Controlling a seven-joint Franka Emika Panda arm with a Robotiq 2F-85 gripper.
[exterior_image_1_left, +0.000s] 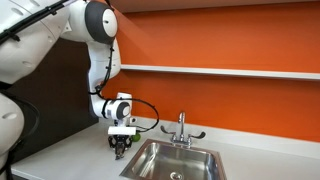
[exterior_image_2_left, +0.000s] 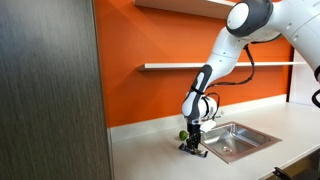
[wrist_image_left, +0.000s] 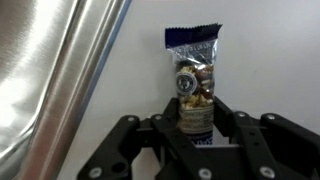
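A snack bar (wrist_image_left: 195, 78) in a partly clear wrapper with dark ends lies lengthwise in the wrist view, nuts showing through. My gripper is shut on its near part, one finger on each side. Part of the bar's near end is hidden behind the gripper. In exterior view 1 the gripper (exterior_image_1_left: 119, 151) points down, low at the counter left of the sink. Exterior view 2 also has the gripper (exterior_image_2_left: 194, 150) down close to the counter; the bar is too small there to make out clearly.
The steel sink (exterior_image_1_left: 205, 155) lies just right of the gripper, its faucet (exterior_image_1_left: 181, 128) standing behind it. A green object (exterior_image_2_left: 183, 134) sits behind the gripper. Bare counter (exterior_image_2_left: 140, 158) stretches to the left. A white shelf (exterior_image_1_left: 230, 72) runs along the orange wall.
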